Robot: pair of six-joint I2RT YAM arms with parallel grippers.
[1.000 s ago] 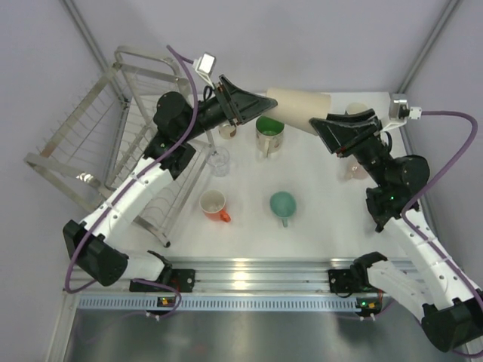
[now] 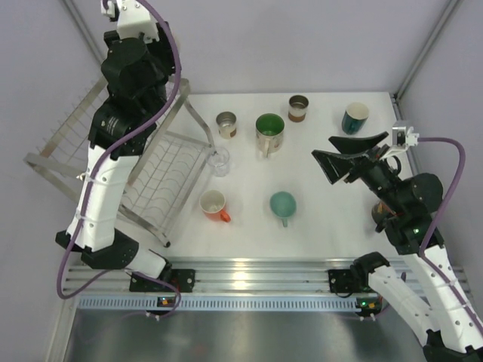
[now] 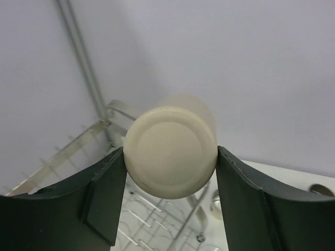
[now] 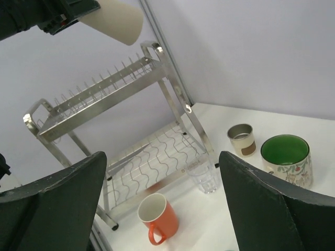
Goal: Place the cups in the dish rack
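Observation:
A cream cup [image 3: 170,151] sits between the fingers of my left gripper, base towards the camera. In the right wrist view that cup [image 4: 116,22] hangs above the far end of the two-tier metal dish rack [image 4: 102,102]. From the top, the left arm mostly hides it. My right gripper [image 2: 323,149] is open and empty over the table's right half. On the table stand an orange-handled mug [image 2: 212,200], a teal cup [image 2: 282,202], a green-lined mug [image 2: 269,130], two metal cups [image 2: 226,123] and a dark teal cup [image 2: 354,119].
A clear glass [image 2: 219,161] stands close against the rack's right side. Partly behind the right arm is a dark and red item [image 2: 379,214]. The rack's lower tier [image 4: 152,167] looks empty. White tabletop [image 2: 249,241] lies bare at the front middle.
The cream cup was between both grippers; the right one has let go. My left gripper has carried it left to above the rack, turning away. The right arm has shifted slightly.

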